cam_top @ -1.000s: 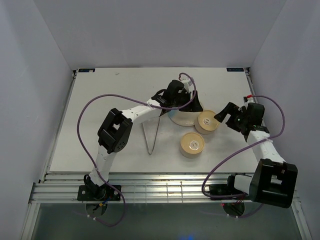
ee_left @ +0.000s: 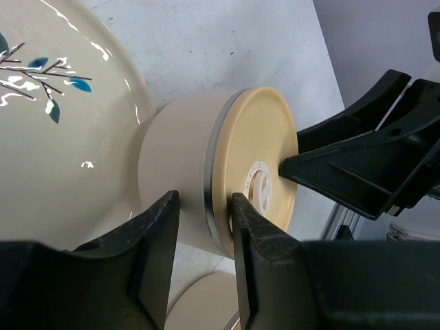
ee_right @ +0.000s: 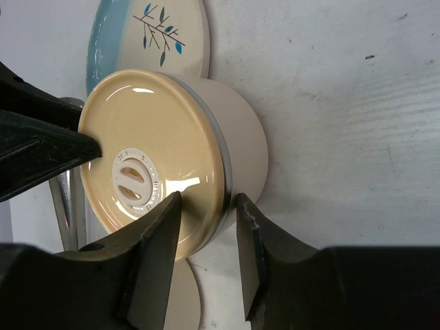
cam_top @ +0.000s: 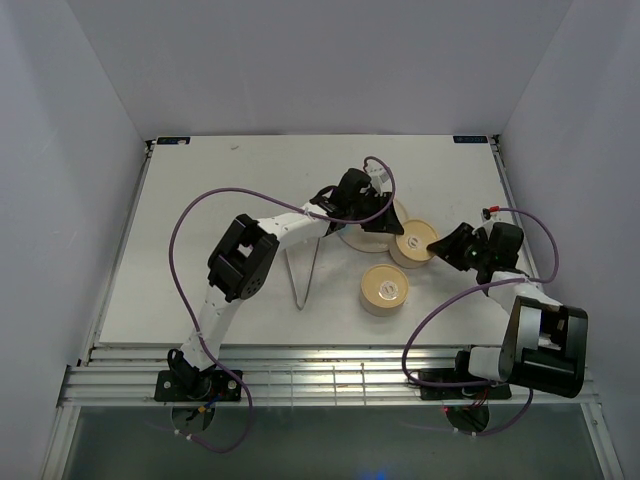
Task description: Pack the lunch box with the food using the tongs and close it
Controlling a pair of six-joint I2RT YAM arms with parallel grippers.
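A lidded beige round container (cam_top: 412, 240) sits beside the plate (ee_left: 65, 165) with the blue leaf pattern. My left gripper is at the lid's rim on one side, its fingers part open, one finger against the lid edge. My right gripper is at the opposite side of the same lid, also part open, its fingertips on the rim. The lid with its white vent shows in both wrist views.
A second lidded container (cam_top: 383, 288) stands nearer the front edge. A pair of long thin metal tongs (cam_top: 300, 291) lies left of the plate. The left and back of the table are clear.
Both grippers have come down onto the container by the plate; the left moved down from above, the right moved in from the right.
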